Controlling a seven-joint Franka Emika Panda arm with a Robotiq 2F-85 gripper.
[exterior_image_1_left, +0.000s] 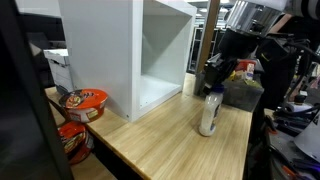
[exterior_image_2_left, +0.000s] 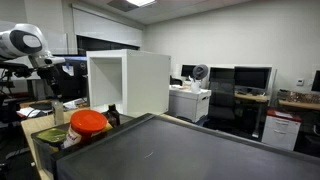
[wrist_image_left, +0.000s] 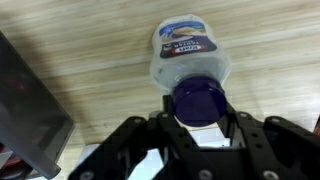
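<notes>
A clear bottle with a blue-purple cap stands nearly upright at the right of the wooden table in exterior view 1, its body (exterior_image_1_left: 208, 116) showing below my gripper (exterior_image_1_left: 217, 87). From above, in the wrist view, the cap (wrist_image_left: 199, 101) sits between the fingertips, and the label (wrist_image_left: 187, 38) faces the top of the picture. My gripper is shut on the bottle at its cap. Whether the base touches the table is hard to tell.
A white open-fronted box (exterior_image_1_left: 110, 65) stands behind the bottle. Red-lidded tubs (exterior_image_1_left: 82, 102) lie at the left, beside a dark panel. A grey bin (exterior_image_1_left: 240, 92) is at the back right. Bare tabletop (exterior_image_1_left: 150, 138) lies left of the bottle.
</notes>
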